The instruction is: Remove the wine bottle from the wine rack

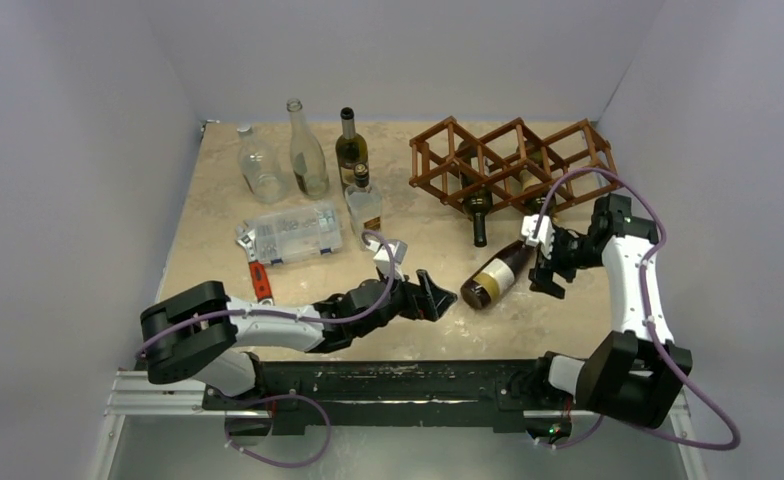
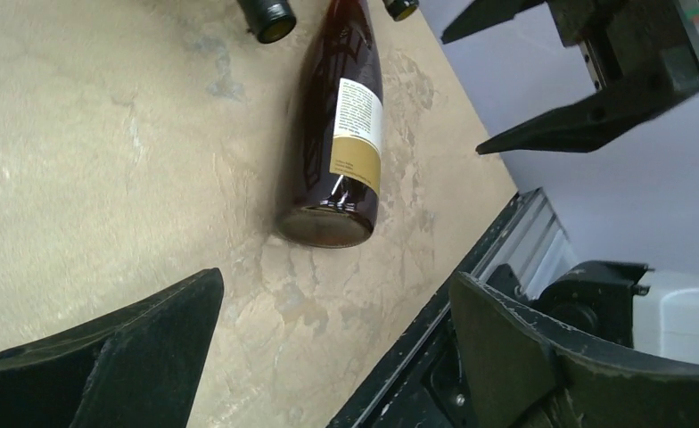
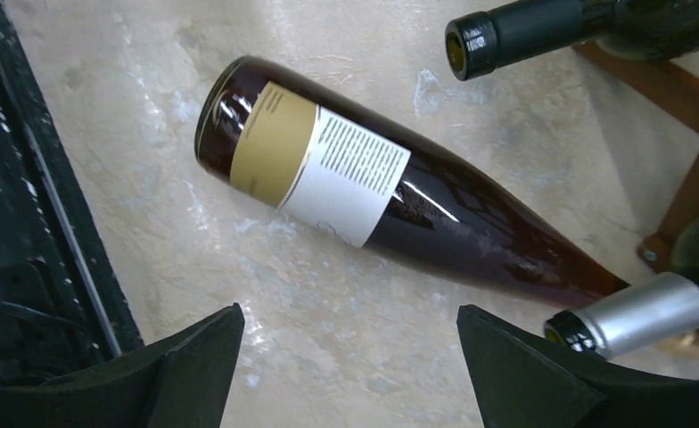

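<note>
A dark wine bottle (image 1: 498, 277) with a white and gold label (image 3: 322, 165) lies on the table in front of the rack, base toward the front left. Its neck end is hidden in the top view by my right gripper (image 1: 540, 272). That gripper's fingers (image 2: 587, 125) stand apart and empty, beside the bottle. Left of the bottle's base, my left gripper (image 1: 442, 297) is open with nothing in it. The wooden wine rack (image 1: 514, 128) stands at the back right, holding a dark bottle (image 1: 479, 203) and a second bottle (image 1: 537, 202), necks forward.
Several upright bottles, among them a clear one (image 1: 365, 208), occupy the back left. A clear plastic case (image 1: 298, 233) and a red-handled tool (image 1: 259, 282) lie in front of them. Bare tabletop (image 1: 528, 330) extends toward the front edge.
</note>
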